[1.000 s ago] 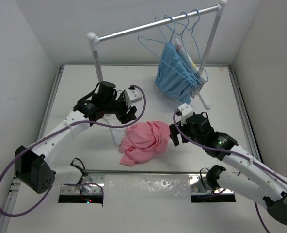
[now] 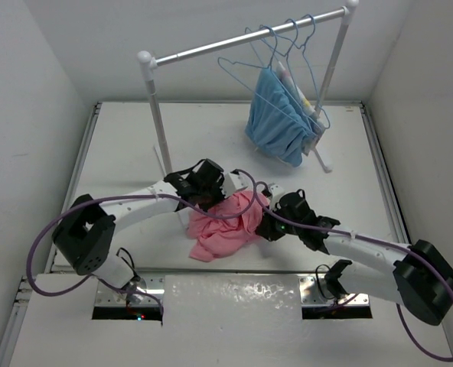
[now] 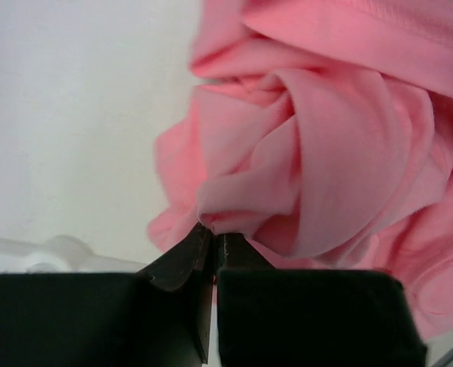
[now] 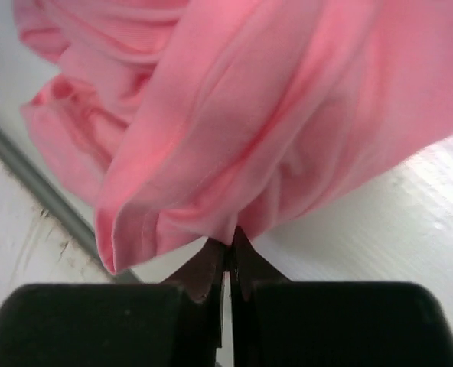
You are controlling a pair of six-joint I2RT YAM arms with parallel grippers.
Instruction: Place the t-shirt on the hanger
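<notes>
A crumpled pink t-shirt (image 2: 223, 233) lies on the white table in the lower middle of the top view. My left gripper (image 2: 215, 200) is down on its upper left part; in the left wrist view its fingertips (image 3: 215, 241) are closed at a fold of the pink cloth. My right gripper (image 2: 265, 218) is at the shirt's right side; in the right wrist view its fingertips (image 4: 234, 248) are closed on an edge of the cloth. Blue hangers (image 2: 257, 99) hang on the white rail at the back.
The white rail (image 2: 158, 126) spans the table. A blue garment (image 2: 276, 126) and a pale one hang at its right end. The table's right side (image 2: 356, 183) is clear; grey rails border the table.
Both arms have come down and inward to the pink t-shirt from either side. Both grippers are now shut on its cloth; the right one stood open earlier.
</notes>
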